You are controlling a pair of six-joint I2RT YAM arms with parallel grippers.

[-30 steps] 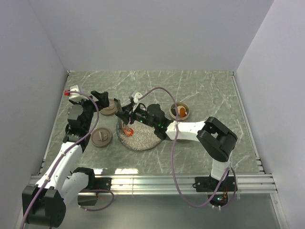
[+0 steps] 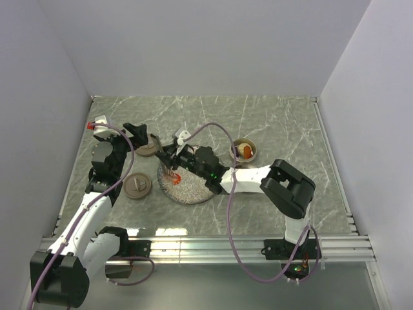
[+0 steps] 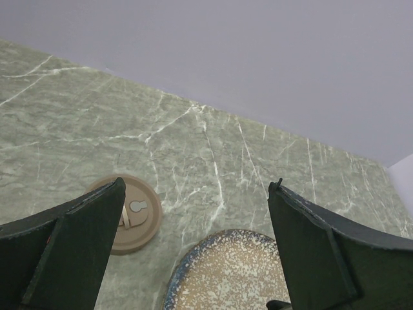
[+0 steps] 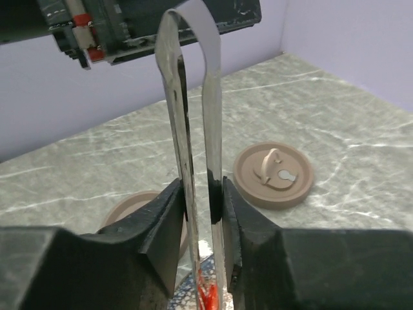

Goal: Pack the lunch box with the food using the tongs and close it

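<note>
My right gripper has a pair of silver tongs [image 4: 213, 110] between its fingers, pressed around both arms of the tongs. The tong tips reach down to an orange-red piece of food [image 2: 176, 179] at the left part of the round speckled plate [image 2: 193, 191]. Whether the tips grip the food or only touch it is unclear. To the right stands a bowl [image 2: 253, 144] with red-orange and pale food inside. Over the table's left side, my left gripper is wide open, nothing between its fingers.
Two round brown lids with handles, the nearer lid [image 2: 137, 186] and the farther lid [image 2: 148, 146], lie left of the plate. Beneath the right arm a tan round thing [image 2: 246, 166] is partly hidden. The back and right of the marble table [image 2: 290, 135] are otherwise clear.
The right arm and tongs have shifted slightly, with the elbow moving a little to the left. The orange-red food looks slightly displaced at the tong tips. My left arm has stayed still.
</note>
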